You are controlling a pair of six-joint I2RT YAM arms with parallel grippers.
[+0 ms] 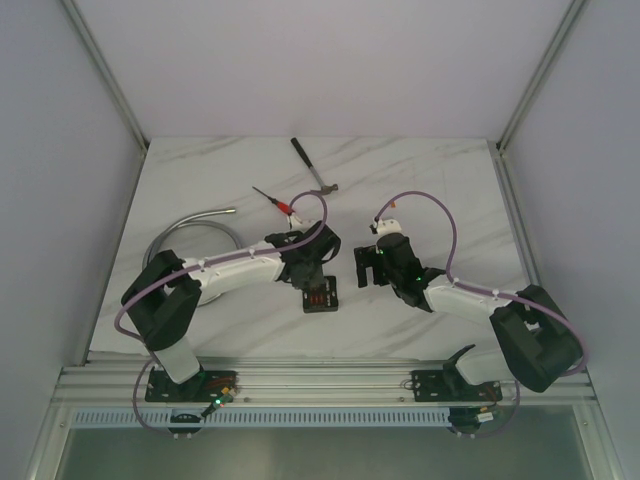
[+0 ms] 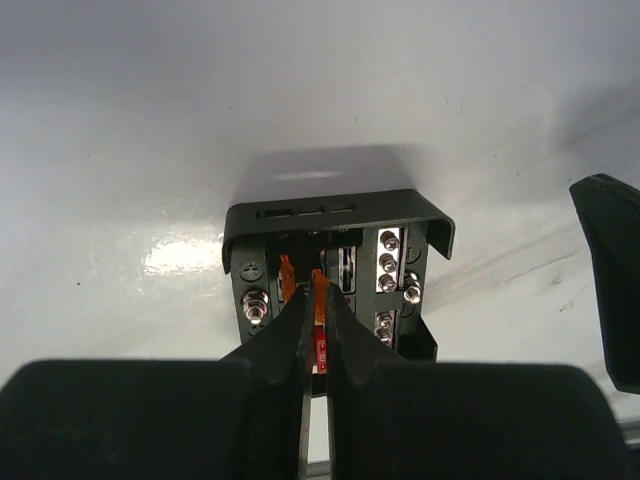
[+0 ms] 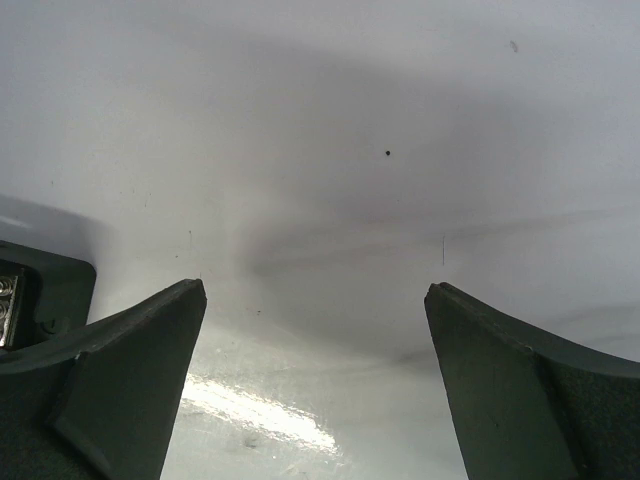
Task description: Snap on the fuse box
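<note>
The black fuse box (image 1: 325, 301) lies on the marble table below my left gripper (image 1: 310, 281). In the left wrist view, the left gripper is shut over the middle of the fuse box (image 2: 330, 207), at a slim orange part among its red and orange pieces; exactly what it grips is partly hidden. My right gripper (image 1: 365, 262) stands open to the right of the box. In the right wrist view its fingers (image 3: 140, 380) frame bare table, with the box's corner (image 3: 60, 295) at the left edge.
A hammer (image 1: 310, 166) and a red-handled screwdriver (image 1: 281, 206) lie behind the grippers. A grey hose (image 1: 170, 232) is coiled at the left. A small orange piece (image 1: 392, 204) sits at the back right. The right side of the table is mostly clear.
</note>
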